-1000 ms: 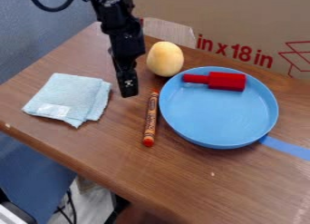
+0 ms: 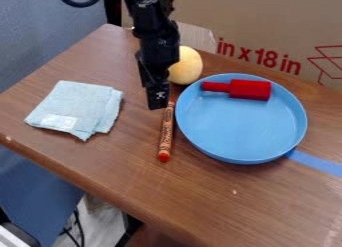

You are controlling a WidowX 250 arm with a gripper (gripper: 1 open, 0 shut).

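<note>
My black gripper [image 2: 158, 97] hangs point-down over the table beside the top end of an orange crayon [image 2: 166, 139] with a red-orange tip, which lies lengthwise left of a blue plate [image 2: 238, 132]. Whether the fingers are open or shut, or touch the crayon, I cannot tell. A red cylinder with a handle [image 2: 247, 89] rests on the plate toward its back. A yellow, rounded object [image 2: 187, 65] stands behind the gripper, partly hidden by it.
A folded pale blue cloth [image 2: 75, 108] lies at the left of the wooden table [image 2: 187, 206]. A cardboard box [image 2: 267, 31] stands along the back. Blue tape [image 2: 321, 163] is at the right. The front of the table is clear.
My gripper has moved right, from between cloth and crayon to the crayon's top end, now covering part of the yellow object. The objects on the table look unmoved.
</note>
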